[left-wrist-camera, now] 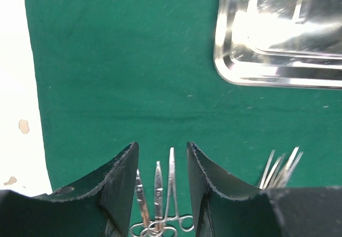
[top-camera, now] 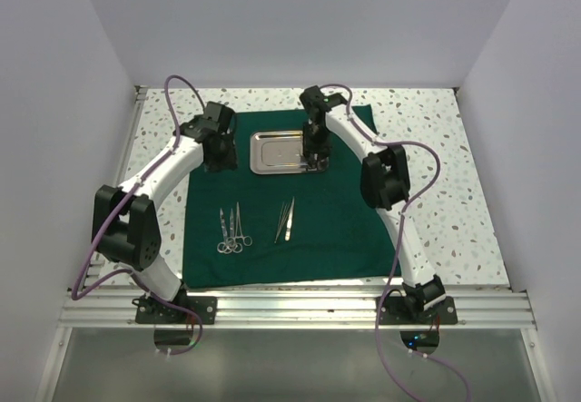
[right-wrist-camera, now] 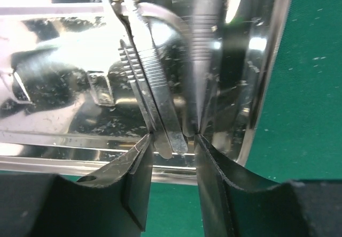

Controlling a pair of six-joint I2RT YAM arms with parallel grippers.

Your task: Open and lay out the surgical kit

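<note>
A silver tray [top-camera: 272, 152] lies on the green cloth [top-camera: 336, 230]. My right gripper is down inside its right end, fingertips around the lower ends of flat metal instruments [right-wrist-camera: 157, 84], part open; whether it touches them I cannot tell. My left gripper stands open over the cloth, left of the tray, nothing between its fingers. Below it lie scissors and clamps [top-camera: 234, 239] in a group at the lower left; thin tweezers [top-camera: 280, 222] and a white-handled instrument [top-camera: 290, 220] lie at the lower middle.
The cloth's lower right is clear. Speckled white table [top-camera: 454, 193] borders the cloth on the sides. Walls enclose the table at back and sides.
</note>
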